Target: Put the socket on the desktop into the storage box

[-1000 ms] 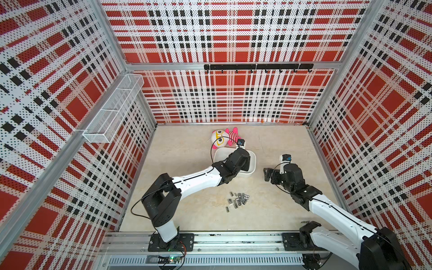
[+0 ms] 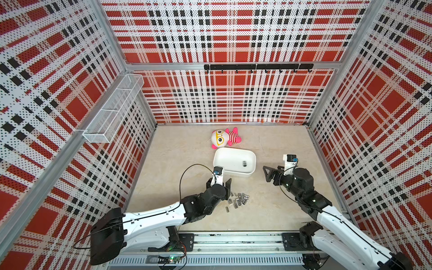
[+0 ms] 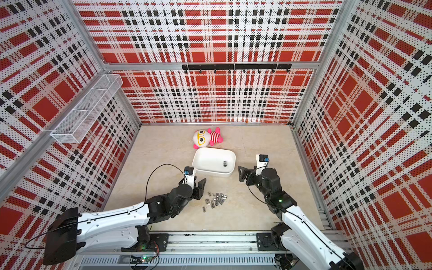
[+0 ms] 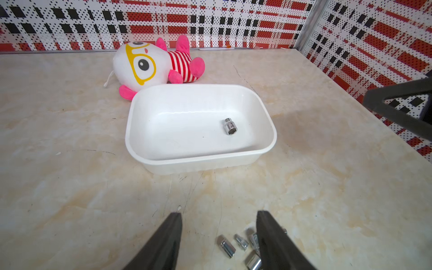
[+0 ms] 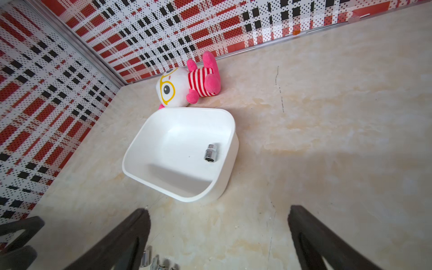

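Several small metal sockets (image 3: 216, 199) lie in a loose cluster on the desktop, in front of the white storage box (image 4: 202, 163). Inside the box, toward its right side, rests one chrome socket, which also shows in the right wrist view. My left gripper is open and empty, held above the desk just left of the cluster; one of its fingers (image 4: 279, 245) hides part of the sockets in that wrist view. To the right of the box my right gripper hangs open, with only bare desk between its fingers.
Behind the box, close against it, lies a pink and white plush toy (image 2: 225, 137). A white wire basket (image 2: 114, 110) is mounted on the left wall. The desktop is clear at far left and at right behind the right arm.
My left gripper has come back from over the box toward the front left, beside the sockets, uncovering the box with a socket in it. The right arm has shifted only slightly.
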